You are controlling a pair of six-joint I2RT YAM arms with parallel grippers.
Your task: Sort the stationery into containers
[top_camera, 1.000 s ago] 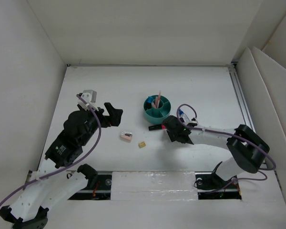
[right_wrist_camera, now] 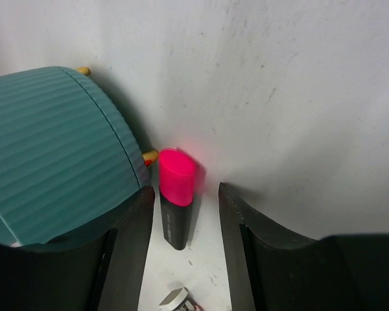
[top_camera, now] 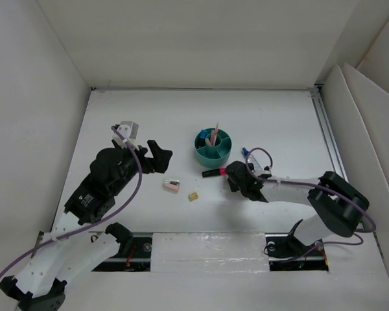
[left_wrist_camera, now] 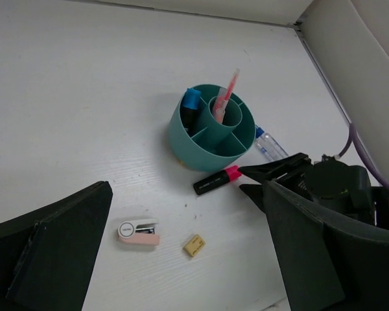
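A black highlighter with a pink cap (right_wrist_camera: 176,178) lies on the table against the foot of the round teal organizer (top_camera: 211,159). My right gripper is partly open, with the highlighter showing between its fingers and a clear gap on the right side. The organizer holds a blue-capped marker (left_wrist_camera: 190,107) and pink pens (left_wrist_camera: 227,96). A pink-and-white stapler (left_wrist_camera: 139,232) and a small yellow block (left_wrist_camera: 194,245) lie on the bare table. Above the table at the left, my left gripper stands open and empty.
A clear bottle-like item with a blue end (left_wrist_camera: 270,144) lies right of the organizer, close to the right arm. Free table surrounds the stapler and block. A wall (top_camera: 363,142) bounds the right side.
My right gripper moved slightly right, uncovering more of the pink cap. The left arm has shifted slightly right. The highlighter stays about where it was.
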